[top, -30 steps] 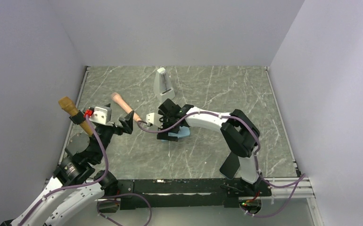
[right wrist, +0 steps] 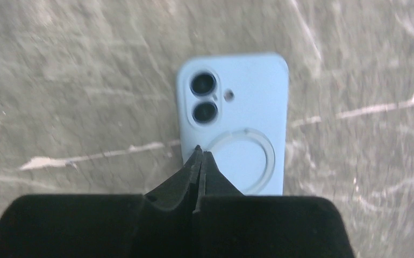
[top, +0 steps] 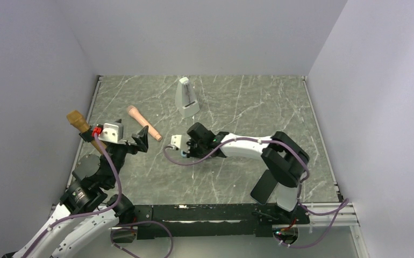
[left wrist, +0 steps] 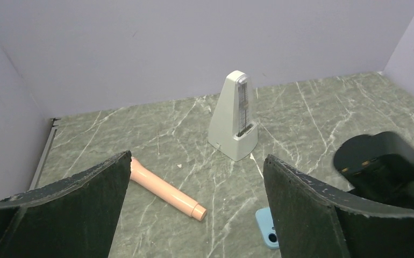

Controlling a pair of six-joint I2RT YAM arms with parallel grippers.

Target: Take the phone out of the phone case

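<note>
A light blue phone case (right wrist: 253, 102) lies camera side up on the marble table, two dark lenses at its upper left. In the top view it is mostly hidden under my right gripper (top: 191, 150); whether a phone sits inside cannot be seen. The right gripper's fingertips (right wrist: 197, 166) are shut together over the case, nothing between them. My left gripper is raised at the left of the table, open and empty, with the case visible beyond its right finger. A black phone-shaped slab (top: 264, 186) lies at the front right.
A white metronome (top: 186, 98) stands at the back centre. A peach cylindrical object (top: 144, 121) lies left of centre. A brown wooden object (top: 78, 121) is behind the left arm. The back right of the table is clear.
The right arm has shifted slightly to the right and toward the front, now covering more of the blue case in the top view. My right gripper has just closed over the light blue phone case without getting hold of it. The left arm has moved very slightly left.
</note>
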